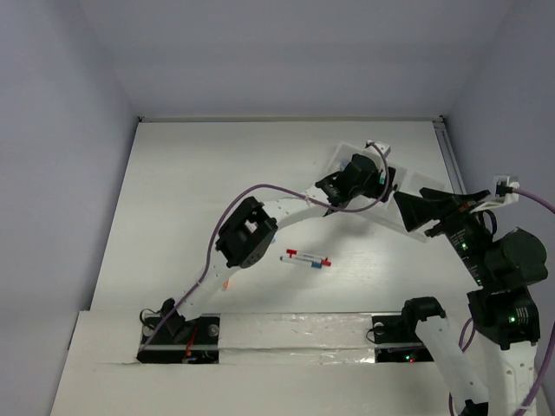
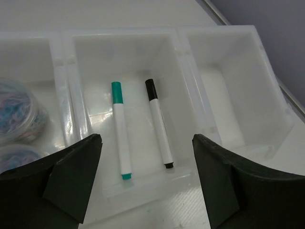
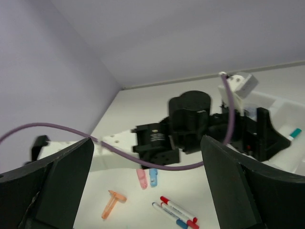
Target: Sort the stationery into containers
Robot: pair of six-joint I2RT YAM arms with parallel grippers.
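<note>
In the left wrist view, the middle compartment of a white container [image 2: 187, 86] holds a green-capped marker [image 2: 121, 138] and a black-capped marker [image 2: 159, 129], lying side by side. My left gripper is spread open above them, with nothing in its grasp. On the table, white-barrelled markers with red and blue caps [image 1: 308, 258] lie together. An orange item [image 3: 113, 204], a pink one [image 3: 142, 178] and a blue one [image 3: 153, 177] rest left of them in the right wrist view. My right gripper stays open and empty, high at the right side.
Round tubs of small coloured pieces [image 2: 19, 112] fill the left compartment. The right compartment [image 2: 221, 105] looks empty. The left arm [image 1: 295, 211] reaches across the table to the container, near the right arm's fingers in the top view. The table's left half is mostly bare.
</note>
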